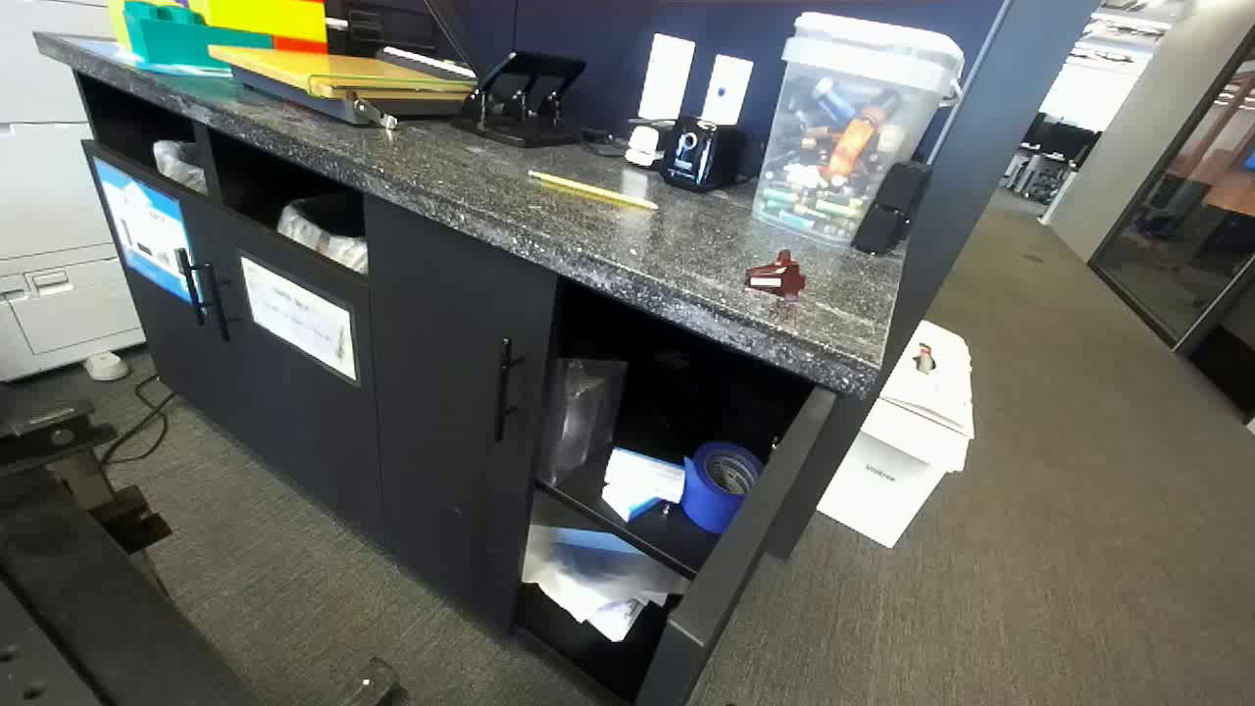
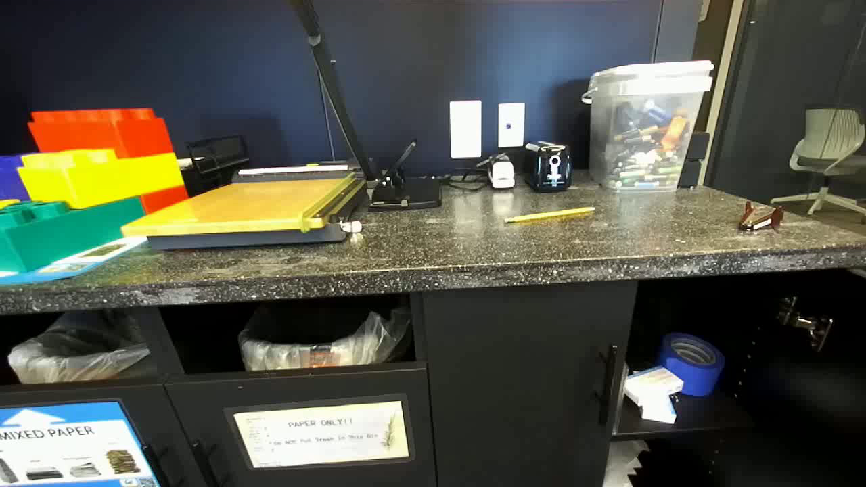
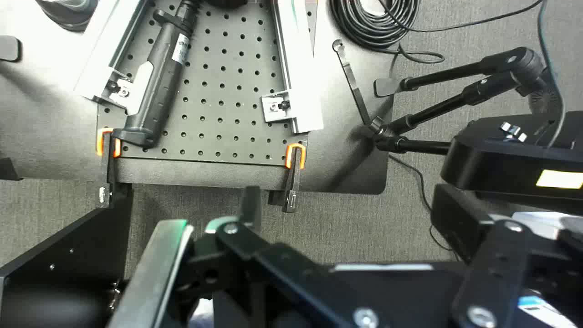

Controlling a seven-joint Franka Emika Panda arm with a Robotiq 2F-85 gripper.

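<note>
My gripper shows only in the wrist view, at the bottom. Its fingers stand wide apart, with carpet and a dark surface seen between the fingers. A grey-green bar (image 3: 155, 270) appears close by the left finger; whether they touch I cannot tell. No gripper shows in either exterior view. The right cabinet door (image 1: 741, 535) stands open. Inside, a blue tape roll (image 1: 720, 484) and a small white box (image 2: 654, 388) sit on the shelf. On the counter lie a yellow pencil (image 2: 549, 215) and a dark red staple remover (image 2: 760, 218).
A clear bucket of batteries (image 2: 647, 130) stands at the counter's right end. The yellow-topped paper cutter (image 2: 252, 206) and big toy bricks (image 2: 97, 170) fill the left. In the wrist view, a perforated plate (image 3: 218, 117) is clamped to a table. Much of the front counter is clear.
</note>
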